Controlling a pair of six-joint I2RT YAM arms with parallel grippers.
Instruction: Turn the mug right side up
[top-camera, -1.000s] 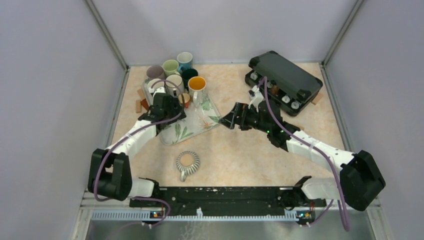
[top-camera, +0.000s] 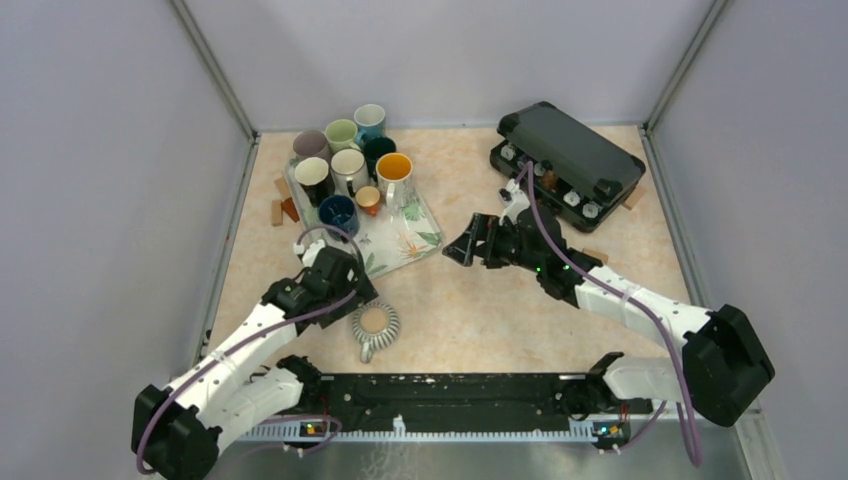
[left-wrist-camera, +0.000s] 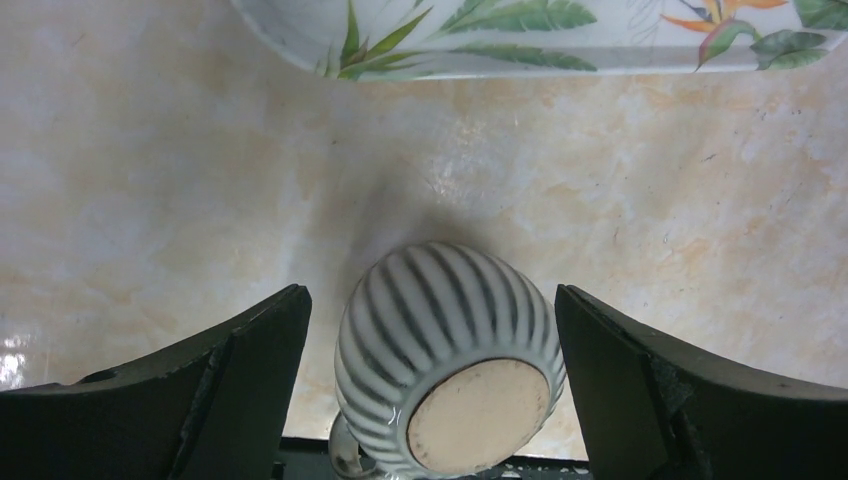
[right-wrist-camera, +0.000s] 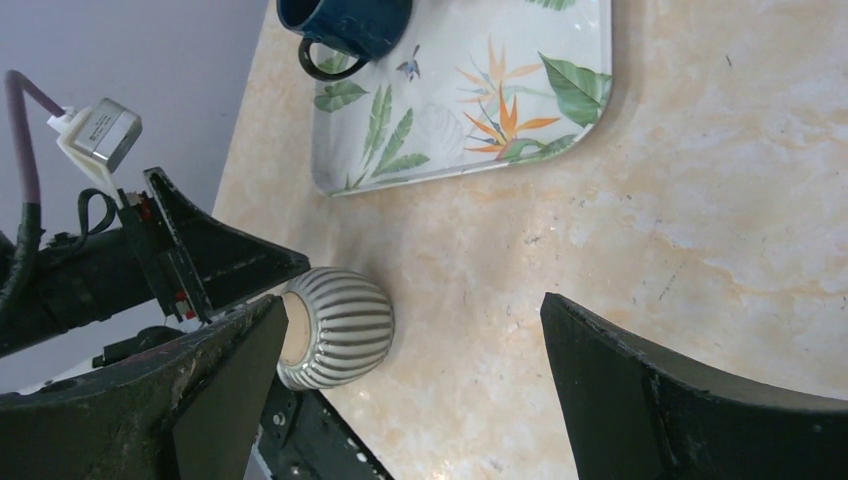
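A ribbed grey-white mug (top-camera: 375, 330) lies upside down on the front left of the table, its pale base facing up and its handle toward the front edge. My left gripper is open just behind and above it, the ribbed body (left-wrist-camera: 440, 310) showing between and below its fingers. My right gripper hangs open over the middle of the table, nothing between its fingers, with the upturned mug (right-wrist-camera: 345, 325) beyond it at the lower left of the right wrist view.
A floral tray (top-camera: 400, 245) crowded with several mugs stands at the back left, small wooden blocks (top-camera: 277, 212) beside it. A black case (top-camera: 570, 150) with items inside sits at the back right. The front middle and right of the table are clear.
My left gripper has come away from the mugs on the tray toward the front, down near the ribbed mug. The right arm has barely moved.
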